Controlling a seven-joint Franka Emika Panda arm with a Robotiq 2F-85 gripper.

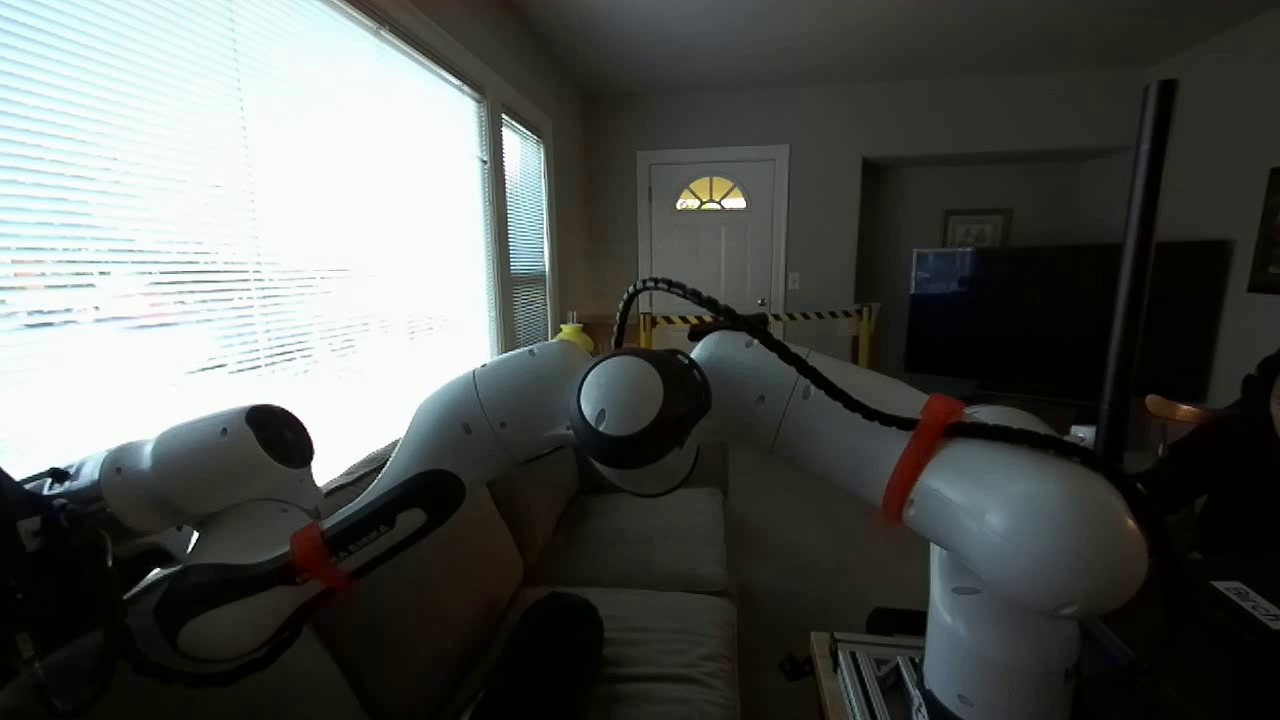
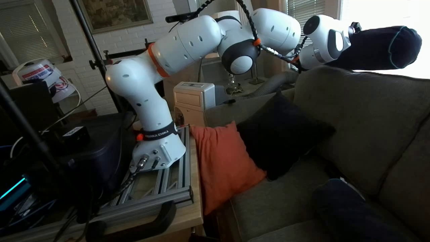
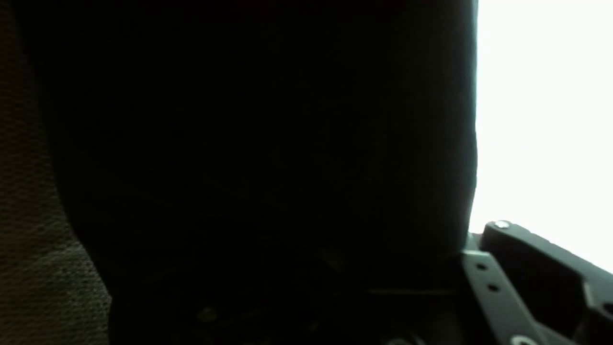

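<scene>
A dark pillow (image 2: 385,48) with a lighter seam extends beyond the end of the arm, above the sofa's backrest and against the bright window. Its dark bulk (image 3: 276,138) fills most of the wrist view. My gripper (image 1: 34,528) is a dark shape at the left edge of exterior view 1, where it is hard to make out. Only a grey metal part of the gripper's linkage shows clearly in the wrist view, at the pillow's lower right. The fingers are shut; the fingertips are lost in darkness, so whether they pinch the pillow's cloth cannot be seen.
Below the arm is a grey sofa (image 2: 375,105). An orange pillow (image 2: 225,163) and a black pillow (image 2: 284,135) lean at its near end; another dark pillow (image 2: 346,209) lies on the seat. The window (image 1: 300,216) runs along the sofa's back.
</scene>
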